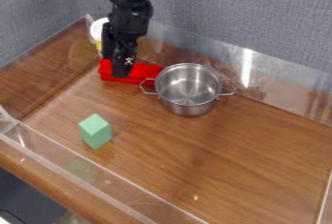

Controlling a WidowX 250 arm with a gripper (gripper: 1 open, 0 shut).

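Observation:
The black robot arm reaches down at the back left, its gripper (122,65) open and low over a long red block (148,73) that lies on the wooden table. Whether the block is between the fingers is hard to tell. A steel pot with two handles (188,94) stands just right of the red block. A green block (96,131) sits toward the front left.
A white and yellow object (97,30) is partly hidden behind the arm at the back left. Clear panels edge the back and front of the table (240,170). The right and front-right of the table are bare.

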